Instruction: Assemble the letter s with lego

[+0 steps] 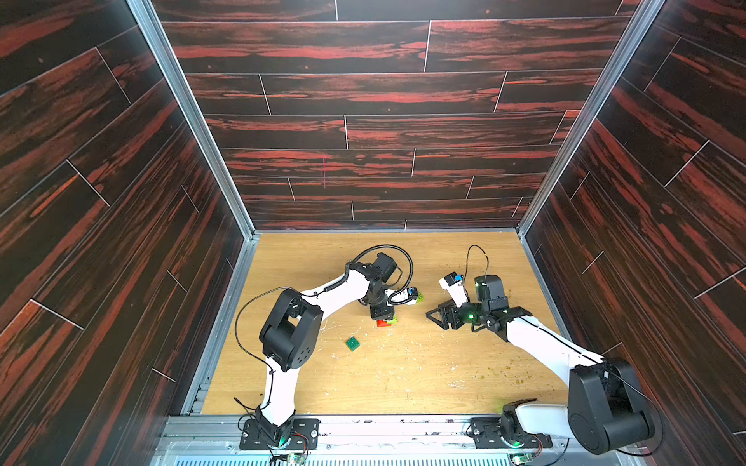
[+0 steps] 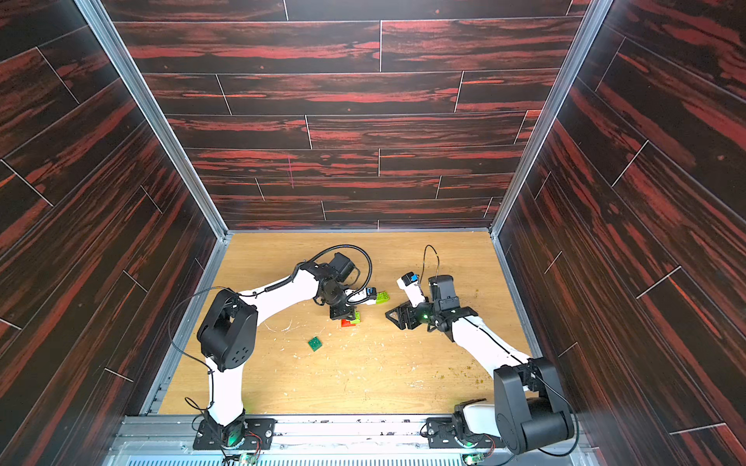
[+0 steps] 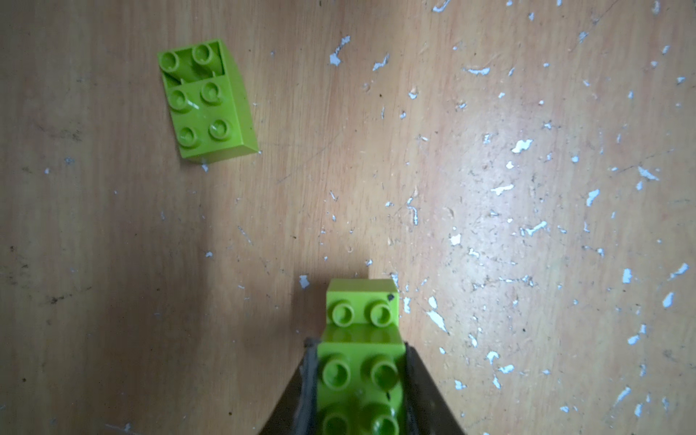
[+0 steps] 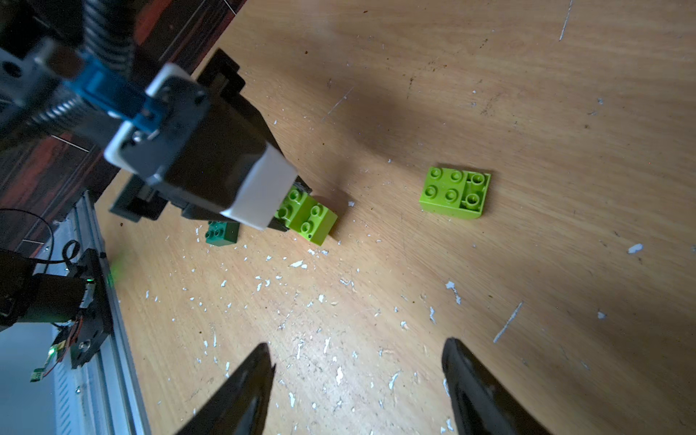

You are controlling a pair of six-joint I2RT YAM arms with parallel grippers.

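In the left wrist view my left gripper is shut on a light green brick (image 3: 359, 359), whose stepped near end sticks out past the fingers. A bit of red (image 1: 383, 323) shows beside that green in the top left view, mostly hidden under the gripper; how it joins the green cannot be told. Another light green stepped brick piece (image 4: 454, 192) lies alone on the table between the two arms, further back. Empty and open, my right gripper hangs over the table to the right of both.
A dark green brick (image 1: 352, 343) lies on the table in front of the left gripper, to its left. Bare tabletop (image 1: 419, 372) stretches across the front middle. The left arm's cable loops above its gripper.
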